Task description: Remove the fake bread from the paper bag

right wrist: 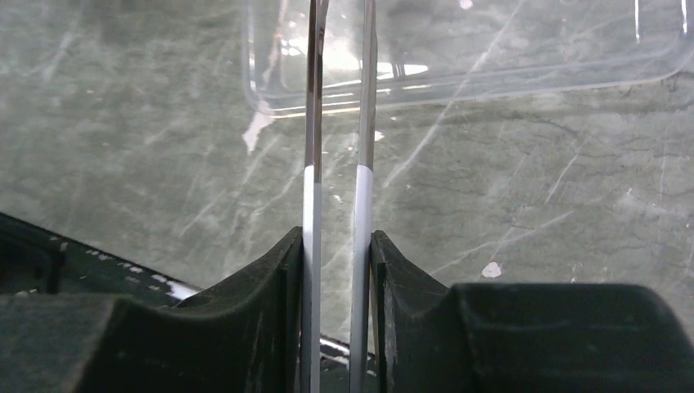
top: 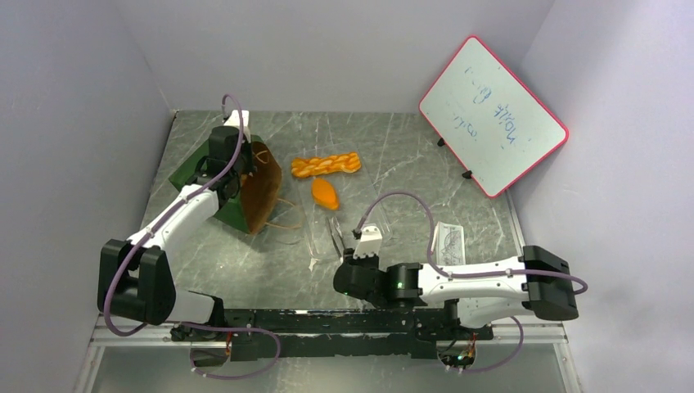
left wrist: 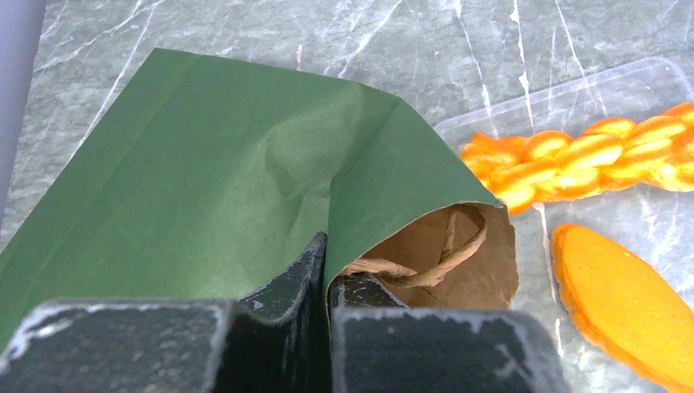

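The green paper bag [top: 232, 214] lies on its side at the left, its brown mouth facing the tray. My left gripper is shut on the bag's upper edge. In my right gripper is a pair of metal tongs [right wrist: 362, 139], shut on the pale handles, with the two arms slightly apart. The tongs' tips stand just short of an orange oval fake bread [top: 325, 195]. Behind it rests a braided fake bread [top: 326, 164]. Both breads are on a clear tray [right wrist: 491, 92]. Most of the bag's inside is hidden.
A whiteboard [top: 494, 115] with a red frame leans at the back right. Some printed paper [top: 448, 243] lies beyond the right arm. Between tray and whiteboard the grey table [top: 417, 184] is bare. A twisted handle [top: 285, 227] sticks out towards the tray.
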